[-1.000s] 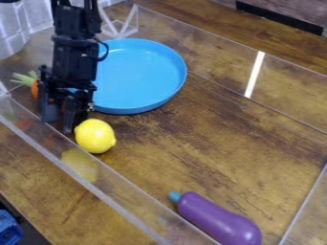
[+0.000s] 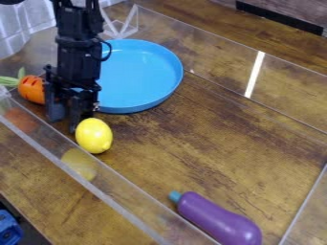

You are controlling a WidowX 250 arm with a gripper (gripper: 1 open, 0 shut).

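Observation:
The black robot arm [image 2: 79, 48] comes down at the upper left of the camera view, its gripper [image 2: 72, 103] low between an orange carrot toy [image 2: 33, 88] with green top and a yellow egg-shaped toy [image 2: 94, 136]. The fingers are dark and overlap, so I cannot tell whether they are open or shut, or whether anything is between them.
A blue plate [image 2: 143, 72] lies behind the gripper. A purple eggplant toy [image 2: 217, 218] lies at the lower right. Clear plastic walls edge the wooden work area. The middle and right of the floor are otherwise free.
Over the last second the arm has shifted slightly, and more of the carrot shows beside it. The yellow toy has moved very slightly.

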